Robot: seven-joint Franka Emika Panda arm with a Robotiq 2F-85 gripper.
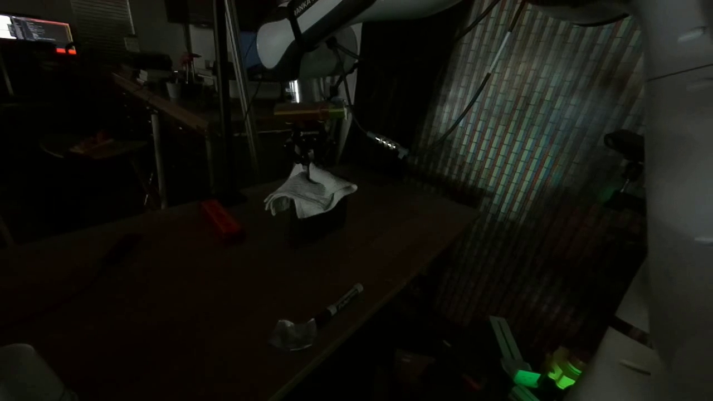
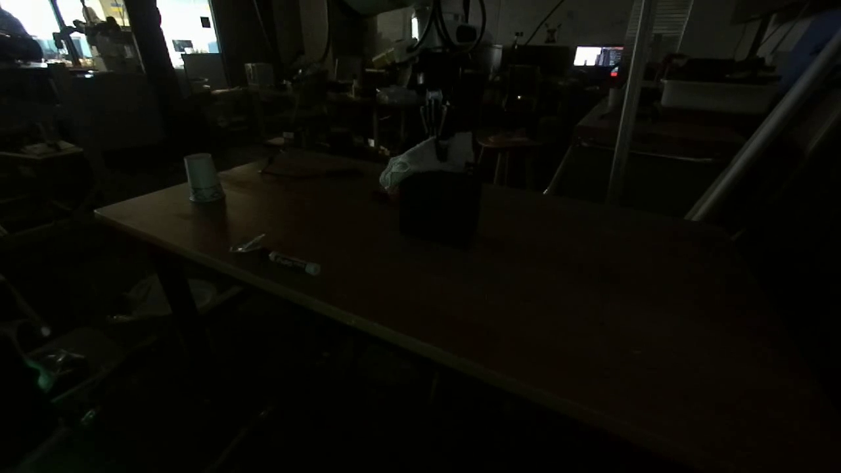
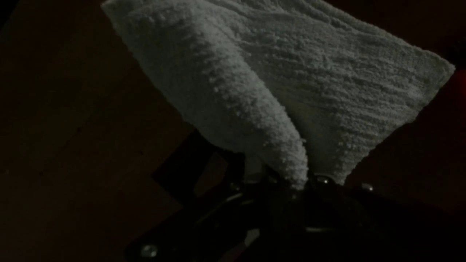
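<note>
A white towel (image 1: 312, 191) is draped at the top of a dark box (image 2: 439, 206) on the table. It rises to a peak beneath my gripper (image 1: 308, 166), which points down from above. In the wrist view the towel (image 3: 257, 83) spreads out wide, and one thick fold runs down to the gripper, in between its dark fingers. How far apart the fingers stand, and whether they pinch the fold, is too dark to tell. In exterior view 2 part of the towel (image 2: 410, 164) hangs past the box's left side.
A marker (image 1: 339, 304) and a crumpled clear wrapper (image 1: 294, 334) lie near the table's edge. A red block (image 1: 221, 220) sits left of the box. A pale cup (image 2: 204, 178) stands upside down at the table's far left in exterior view 2.
</note>
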